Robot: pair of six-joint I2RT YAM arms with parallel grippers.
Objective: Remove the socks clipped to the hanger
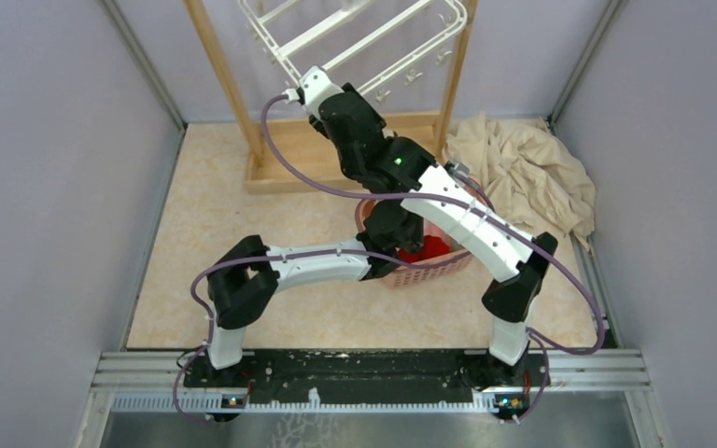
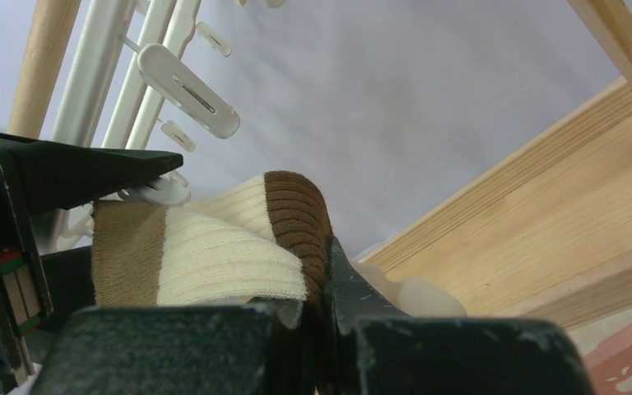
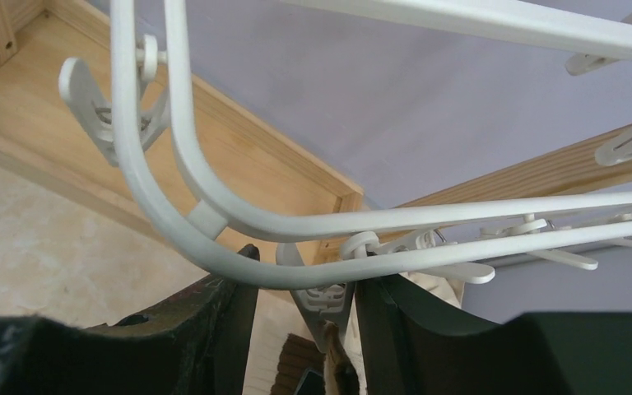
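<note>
A brown and cream striped sock (image 2: 230, 255) runs up from my left gripper, which is shut on its lower part. Its upper end meets a white clip (image 2: 160, 191) of the hanger. Around that clip, my right gripper stands open, one finger on each side of the clip (image 3: 325, 300). Below the clip, a brown part of the sock (image 3: 296, 364) shows in the right wrist view. The white hanger (image 1: 387, 47) is at the top of the top view; the right arm covers the sock and both gripper tips there.
A pink basket (image 1: 434, 271) with red cloth (image 1: 427, 248) inside sits below the arms. The wooden stand (image 1: 280, 173) is behind, and a beige cloth (image 1: 523, 173) is heaped at right. Other hanger clips (image 3: 90, 103) look empty. Clear table lies at left.
</note>
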